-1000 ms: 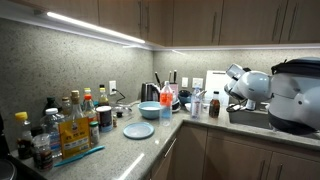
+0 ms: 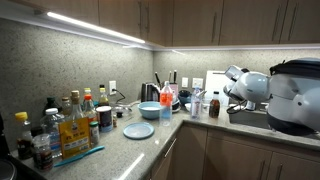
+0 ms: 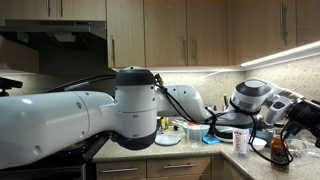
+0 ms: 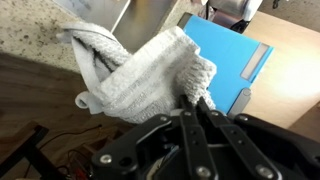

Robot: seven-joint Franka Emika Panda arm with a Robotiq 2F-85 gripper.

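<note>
A white cloth (image 4: 150, 75) lies bunched across the middle of the wrist view, with folds trailing to the left. My gripper is shut on its near right edge; the dark fingers cover the place where they meet it. In exterior view 2 the gripper (image 3: 287, 122) is at the right, close to a dark bottle, and the cloth cannot be made out there. The arm hides most of the gripper in exterior view 1.
In the wrist view a flat blue object (image 4: 222, 55) lies beyond the cloth. Bottles and jars (image 2: 75, 130) crowd the left counter, near a blue plate (image 2: 139, 130). A dark bottle (image 2: 214, 105) and a clear bottle (image 2: 196, 108) stand near the arm.
The arm has shifted slightly at the far right counter. The bottles, bowl and plate stand where they were.
</note>
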